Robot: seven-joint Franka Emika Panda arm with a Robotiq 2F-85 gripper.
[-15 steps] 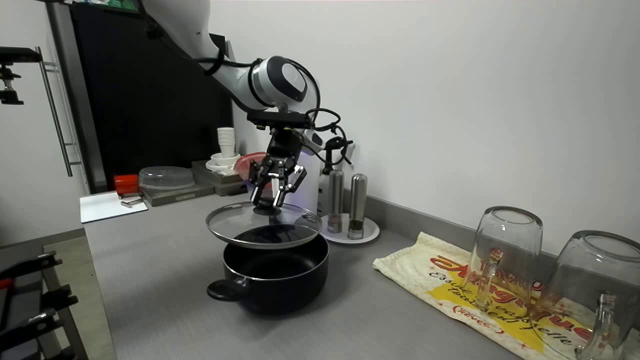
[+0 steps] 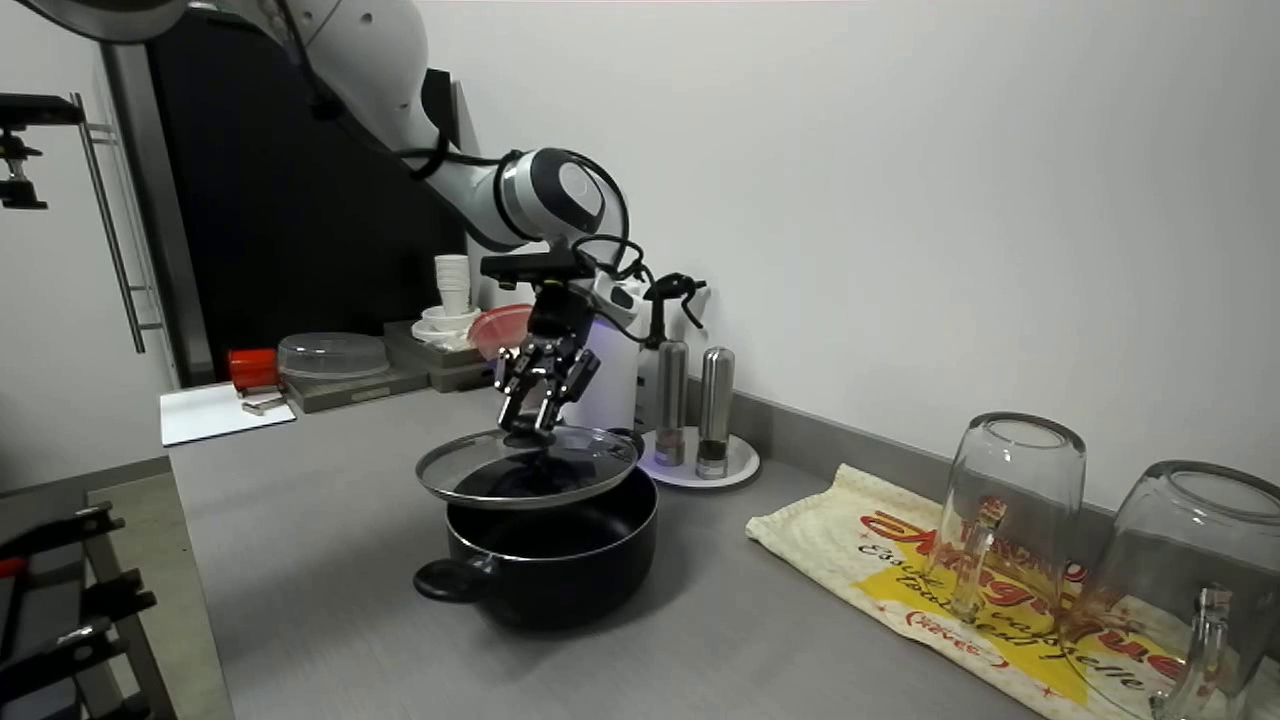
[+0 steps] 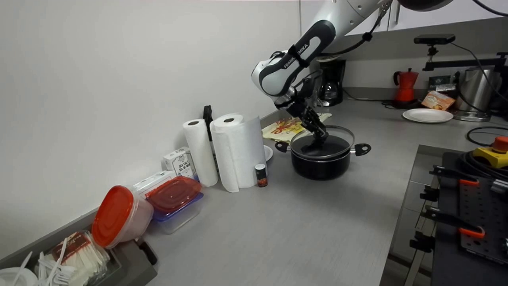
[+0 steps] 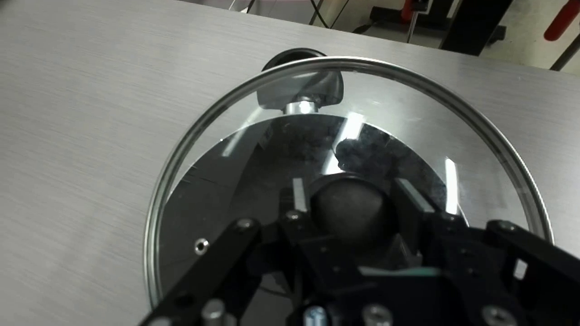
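Note:
A glass lid with a metal rim hangs tilted over the black pot, offset toward the far side of its opening. My gripper is shut on the lid's dark knob from above. In the wrist view the round knob sits between the two fingers, and through the glass lid the pot's interior and one handle show. From the other side, the lid appears close above the pot; whether its rim touches there cannot be told.
Behind the pot, a white plate carries two tall grinders. A cloth with upturned glass mugs lies to the right. Paper towel rolls and a small dark jar stand near the wall. The counter in front is clear.
The lid and my gripper have come down a little toward the pot. The pot has not moved, and the knob is still held.

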